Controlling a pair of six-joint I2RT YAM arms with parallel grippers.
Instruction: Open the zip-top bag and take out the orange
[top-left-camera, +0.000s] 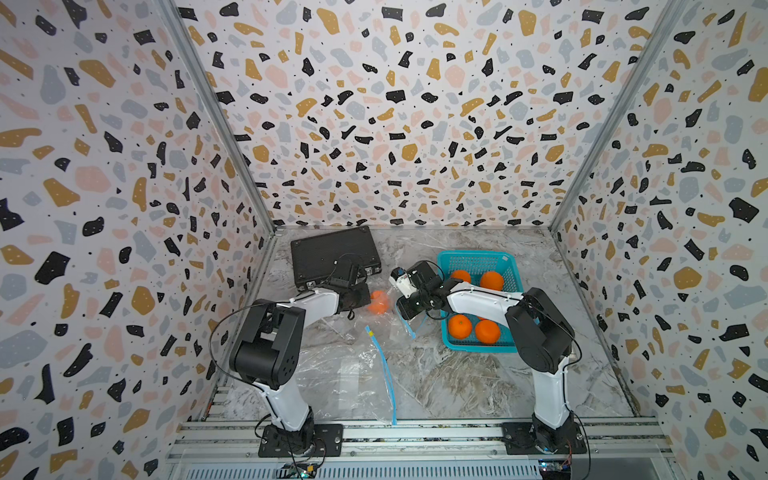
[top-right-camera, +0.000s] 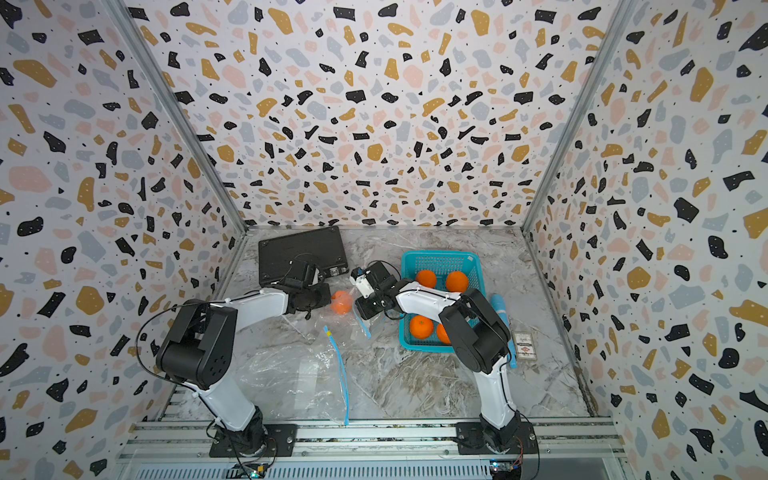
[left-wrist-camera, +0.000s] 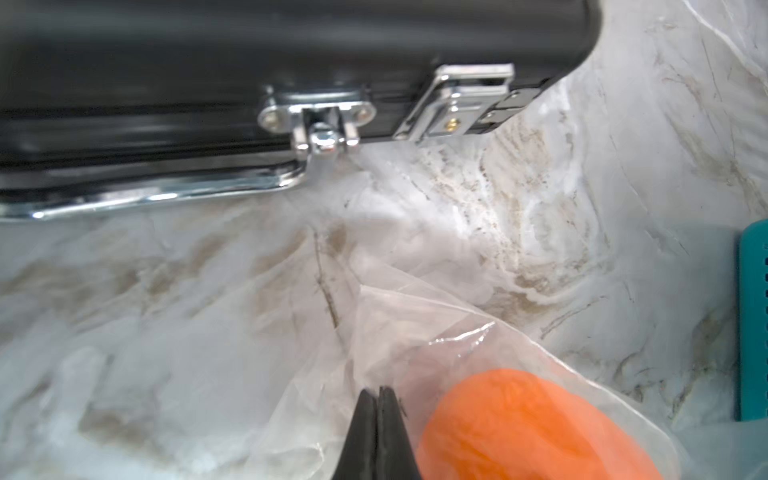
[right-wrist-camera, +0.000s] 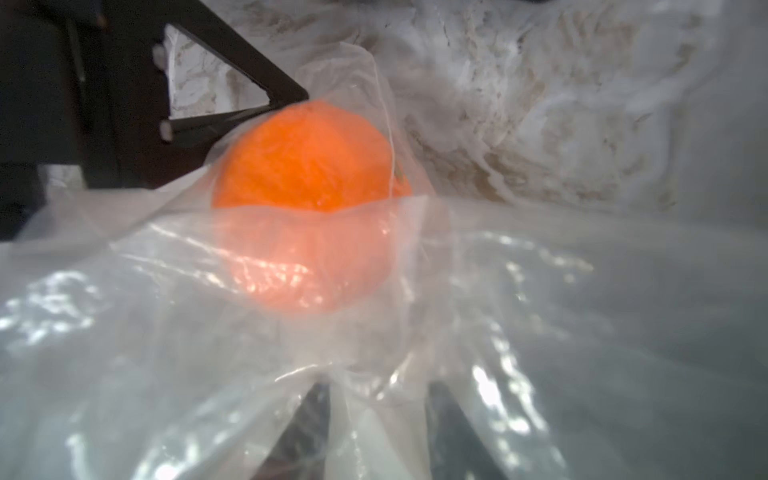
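Note:
An orange lies inside the clear zip top bag between my two grippers, also seen as orange (left-wrist-camera: 520, 424) through plastic in the left wrist view. My left gripper is shut beside the orange, at a corner of the bag; whether it pinches plastic is unclear. My right gripper is part open, facing the orange from the other side, with bag plastic around and between its fingertips.
A black case (top-left-camera: 332, 248) lies behind the left gripper. A teal basket (top-left-camera: 480, 260) holding several oranges is at the right. Clear plastic with a blue zip strip (top-left-camera: 388, 384) lies at the front left.

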